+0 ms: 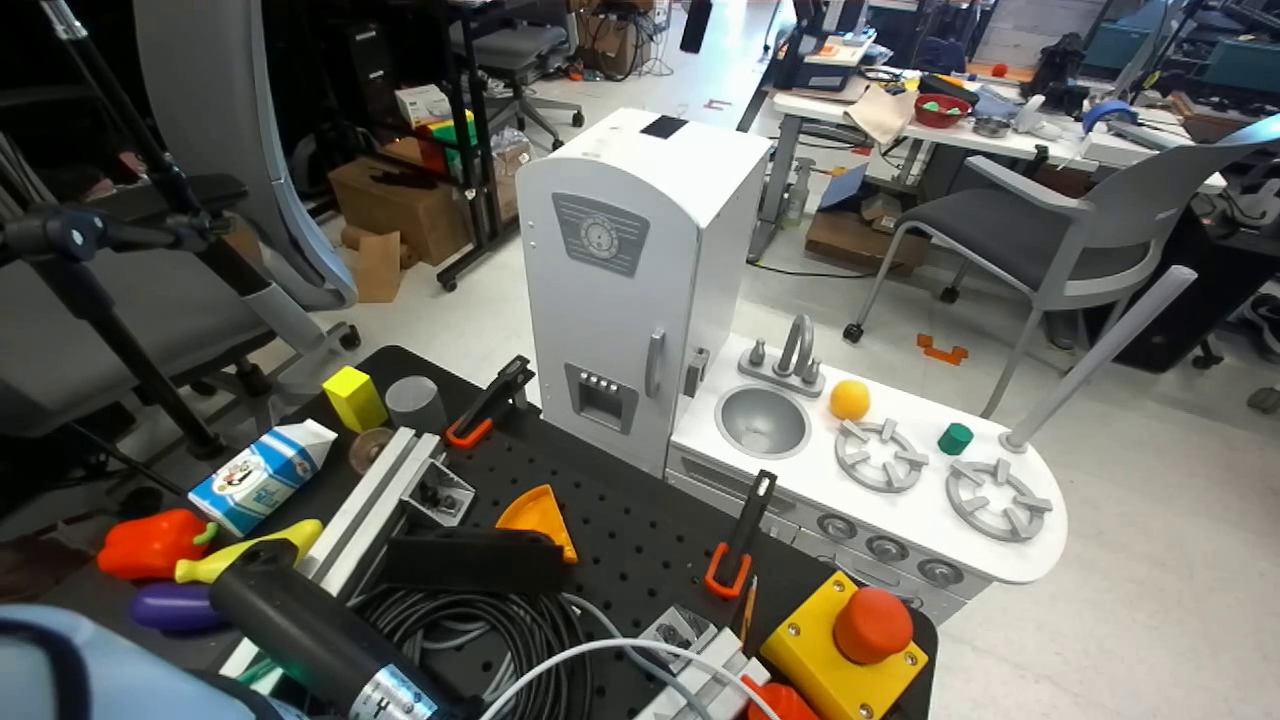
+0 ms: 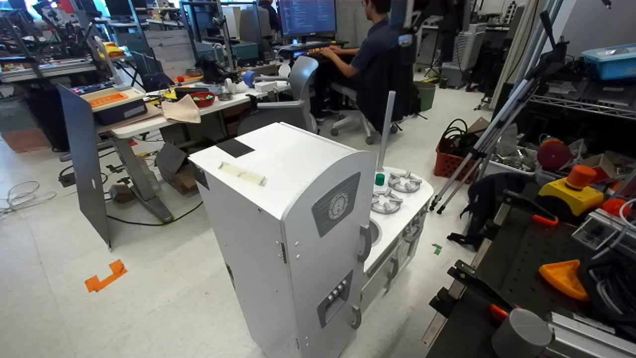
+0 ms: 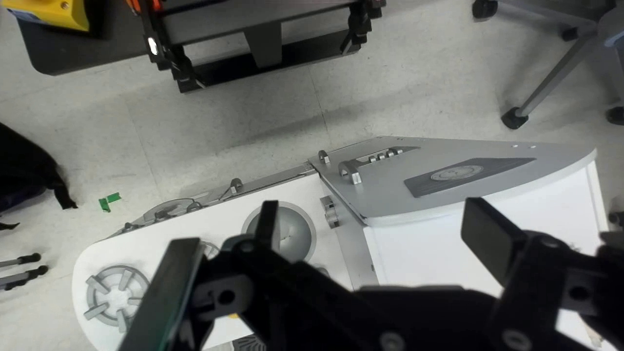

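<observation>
My gripper stands open in the wrist view. Its fingers (image 3: 491,243) are far apart, and only the toy kitchen below shows between them. In exterior view 1, dark gripper parts hang into the top edge, above and behind the white toy fridge (image 1: 618,288). The fridge door is shut. On the white counter (image 1: 768,360) beside it are a sink (image 1: 764,421), an orange ball (image 1: 849,400), a green cylinder (image 1: 955,438) and two grey burners (image 1: 882,456). In the wrist view the gripper covers part of the counter and hides most of the ball.
Close to the kitchen's front stands a black perforated table (image 1: 624,546). It bears a milk carton (image 1: 262,474), a red pepper (image 1: 154,545), a yellow block (image 1: 355,398) and a yellow box with a red button (image 1: 846,648). A grey pole (image 1: 1098,360) rises from the counter's end.
</observation>
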